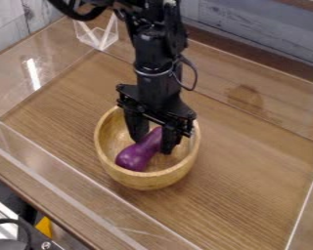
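A black robot gripper (154, 125) reaches down from the top of the camera view into a round wooden bowl (146, 178). Its fingers are open, on either side of the upper end of a purple eggplant-like object (136, 156), which lies diagonally in the bowl. Whether the fingers touch it cannot be told.
The wooden table (238, 186) is clear to the right and left of the bowl. A clear plastic container (97, 31) stands at the back left. Clear low borders run along the table's edges, with cables at the lower left.
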